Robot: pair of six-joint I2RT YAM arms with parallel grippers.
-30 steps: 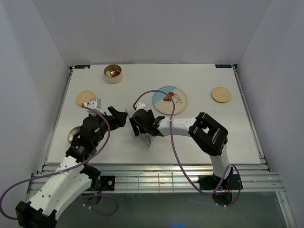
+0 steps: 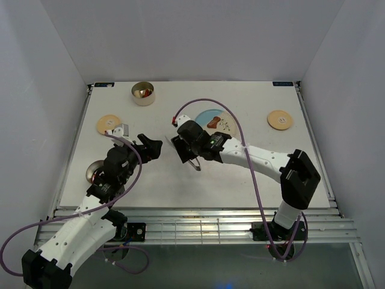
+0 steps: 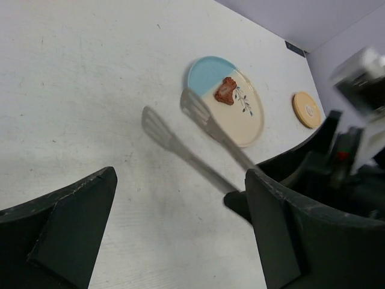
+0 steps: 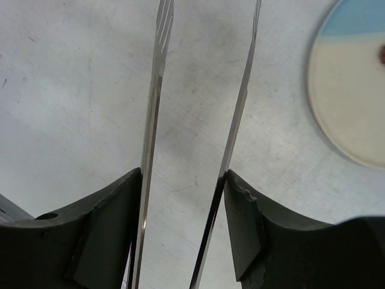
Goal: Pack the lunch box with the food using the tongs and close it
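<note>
My right gripper holds metal tongs between its fingers, their two slotted arms apart, above the white table. My left gripper stands open with nothing between its fingers, left of the right one in the top view. The blue-and-cream plate with a brown piece of food lies behind the right arm, partly hidden by it in the top view.
A metal container with food stands at the back left. A steel bowl is partly hidden by the left arm. Wooden discs lie at left and right. The back middle is clear.
My right gripper has moved slightly right with the tongs, and its arm now covers more of the plate. The left arm has barely moved.
</note>
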